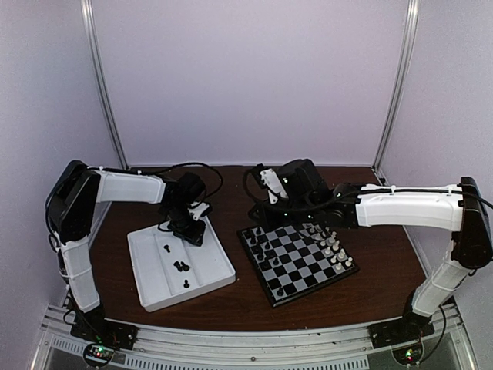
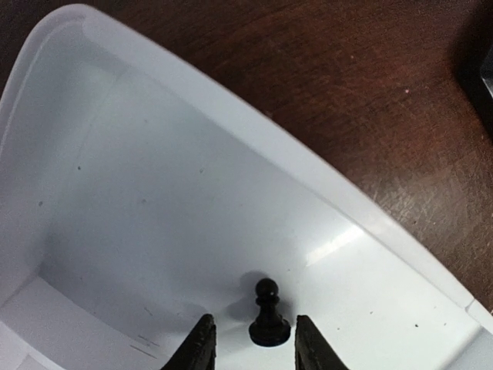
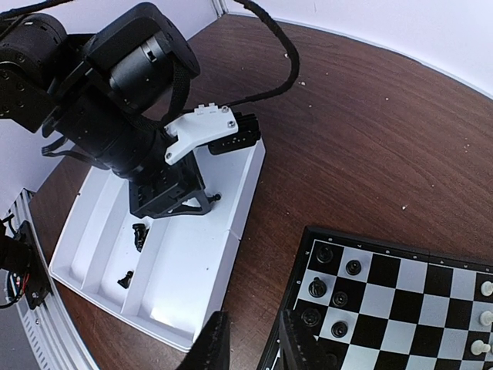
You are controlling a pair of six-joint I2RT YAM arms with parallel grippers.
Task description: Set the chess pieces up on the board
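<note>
A black pawn lies in the white tray, its base between the fingertips of my left gripper. Pale gaps of tray show on both sides of the pawn, so the left fingers stand open around it. In the right wrist view the left arm hangs over the tray, the pawn's head peeking out beside it. My right gripper is open and empty, above the table between the tray and the chessboard. Black pieces stand along the board's left side, white pieces along its right.
More black pieces lie in the tray's other compartment and along its divider. Bare table separates the tray from the board. Behind both, the dark tabletop is clear.
</note>
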